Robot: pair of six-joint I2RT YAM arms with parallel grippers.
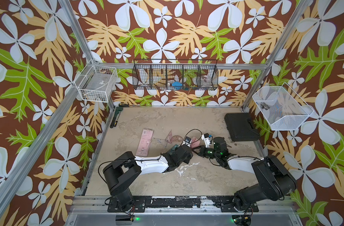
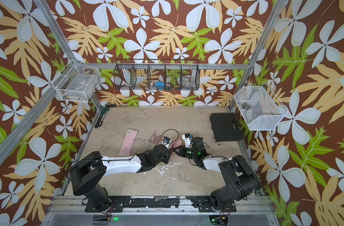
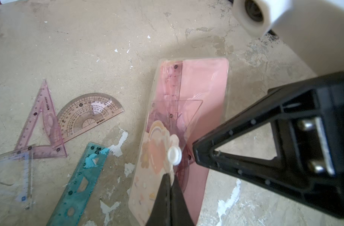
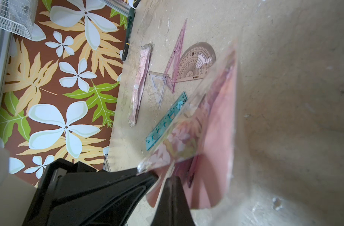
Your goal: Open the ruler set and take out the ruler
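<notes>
The ruler set's pink-backed clear pouch (image 3: 211,86) lies tilted between my grippers, its flower-printed front lifted from the pink back. A purple ruler (image 3: 175,79) and triangle (image 3: 190,107) show inside. My left gripper is shut on the edge of the printed front, near a white snap button (image 3: 174,154). In the right wrist view, the pouch (image 4: 217,158) gapes open toward my right gripper, which is shut at its mouth. A purple ruler end (image 4: 192,171) shows just right of those fingertips; nothing clear shows between them.
Loose to the pouch's left lie a pink triangle (image 3: 47,113), a protractor (image 3: 91,113), a clear set square (image 3: 10,177) and a teal ruler (image 3: 79,180). Another pink package (image 1: 144,142) lies further left. A black case (image 1: 241,127) stands back right.
</notes>
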